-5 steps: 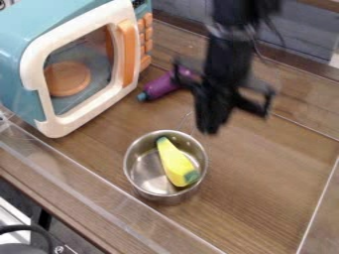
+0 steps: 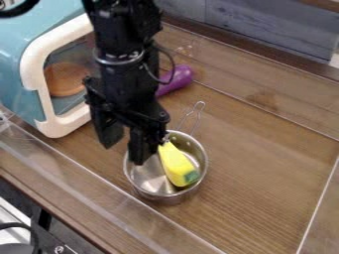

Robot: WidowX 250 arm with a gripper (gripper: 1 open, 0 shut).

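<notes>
My black gripper (image 2: 135, 137) hangs low over the left side of a steel pot (image 2: 185, 187), its fingers open. A yellow corn-like toy (image 2: 177, 164) with a green end lies in the pot, just right of the fingers. Whether the fingertips are inside the rim or touch the toy is hard to tell.
A blue and white toy microwave (image 2: 27, 69) stands at the back left, partly behind my arm. A purple eggplant-like toy (image 2: 176, 79) lies behind the arm. The wooden counter (image 2: 265, 169) is clear to the right.
My gripper has come left and down from high at the back right to the pot. The pot and yellow toy look unmoved.
</notes>
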